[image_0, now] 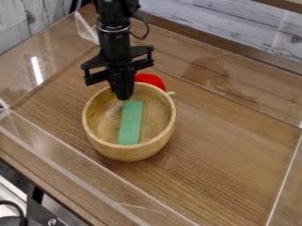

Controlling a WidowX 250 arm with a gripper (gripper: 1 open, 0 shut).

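Note:
My black gripper (pixel 122 91) hangs from the top centre of the camera view, its tip low at the back rim of a tan bowl (pixel 158 137). Inside the bowl lies a green rectangular block (pixel 131 122). A red object (pixel 150 79) sits just behind the bowl on the right, partly hidden by it. The gripper looks shut, with nothing seen between its fingers, though its tips are small and dark here.
The wooden table (pixel 224 141) is clear to the right of the bowl and at the back. At the left edge are a whitish wall and some dark cables beyond the table's edge.

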